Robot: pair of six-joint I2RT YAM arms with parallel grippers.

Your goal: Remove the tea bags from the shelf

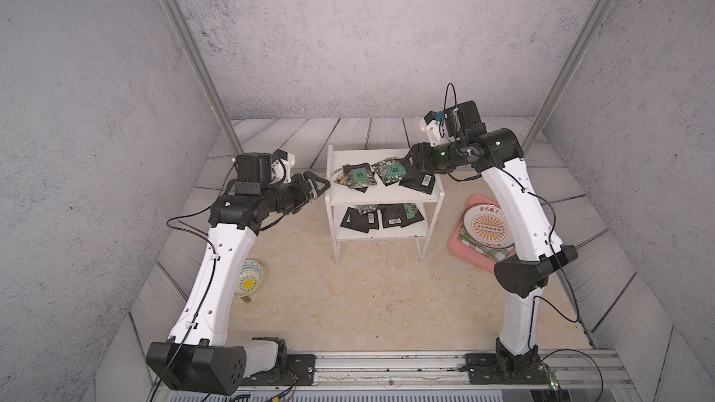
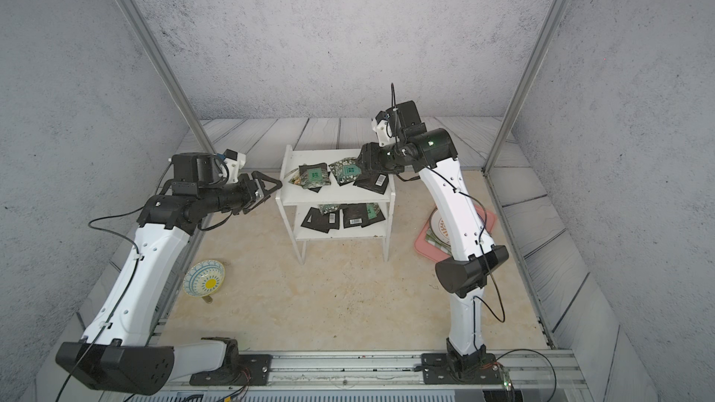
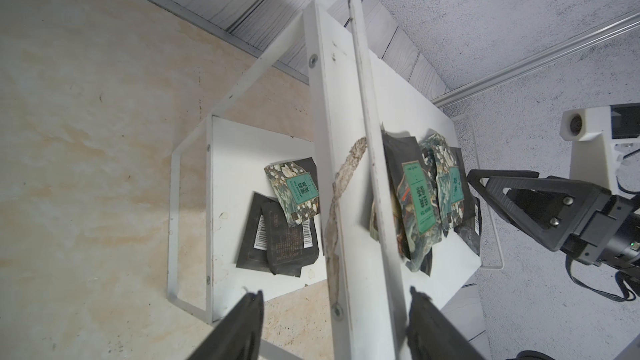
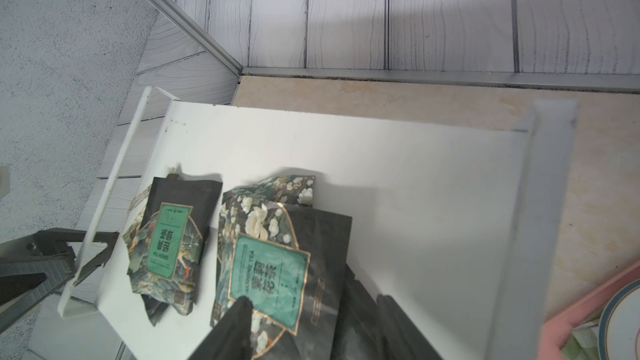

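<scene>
Black packets of tea with floral fronts and green labels lie on both boards of a white two-tier shelf [image 1: 333,223]. On the top board, a left tea bag [image 1: 360,177] lies apart from a right tea bag [image 1: 392,169], which rests beside and over darker packets [image 2: 372,181]. The lower board carries more tea bags [image 3: 286,236]. My right gripper is over the right part of the top board, its parted fingers around the jasmine tea bag's [image 4: 270,280] lower part; whether they touch it I cannot tell. By the shelf's left side, my left gripper [image 1: 326,183] stands part open, holding nothing.
A raised white rail [image 3: 363,93] edges the shelf's left end. On the floor to the right lies a pink tray [image 1: 458,245] with a plate [image 1: 489,226] on it. A patterned bowl [image 2: 204,278] sits at left. The floor in front is clear.
</scene>
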